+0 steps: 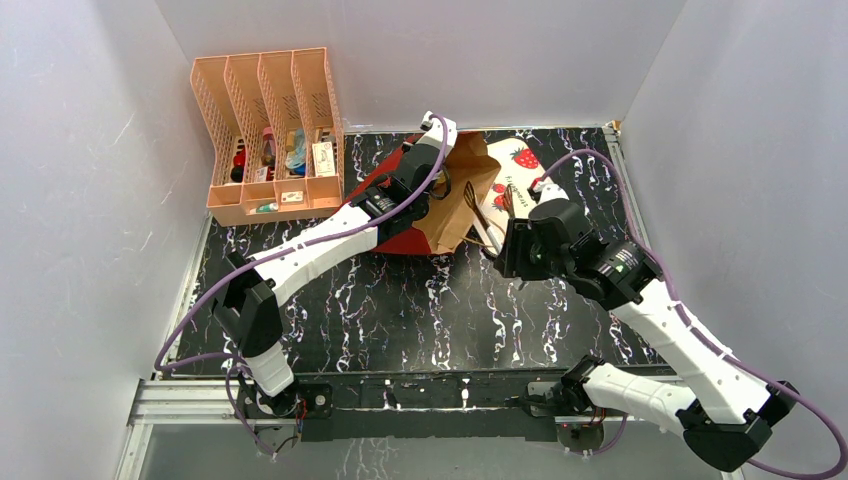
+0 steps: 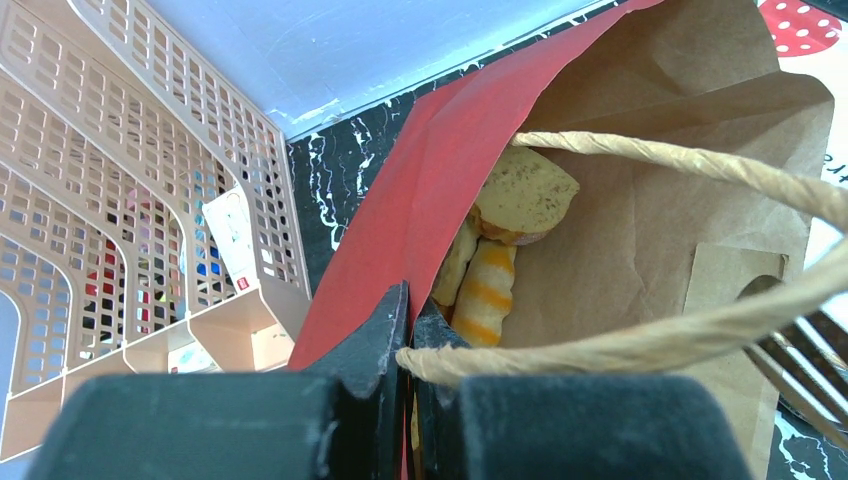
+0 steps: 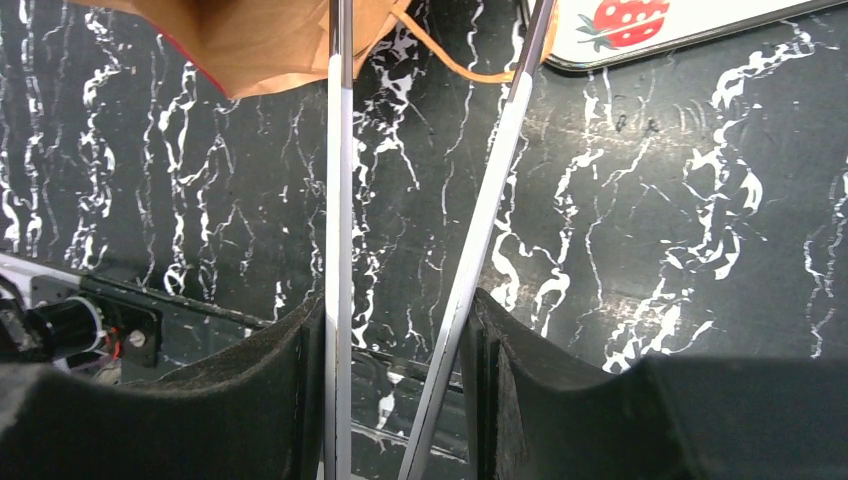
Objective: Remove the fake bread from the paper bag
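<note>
The red paper bag stands tilted at the table's back middle, its brown inside facing right. Within it, in the left wrist view, are a cut bread piece and an orange-striped roll. My left gripper is shut on the bag's edge near its twisted paper handle. My right gripper is shut on the tongs, whose two arms spread apart. The tongs' slotted end is just outside the bag's mouth at the right of the left wrist view.
A white strawberry-patterned tray lies right of the bag. A peach divided rack with small items stands at the back left. The front of the dark marbled table is clear.
</note>
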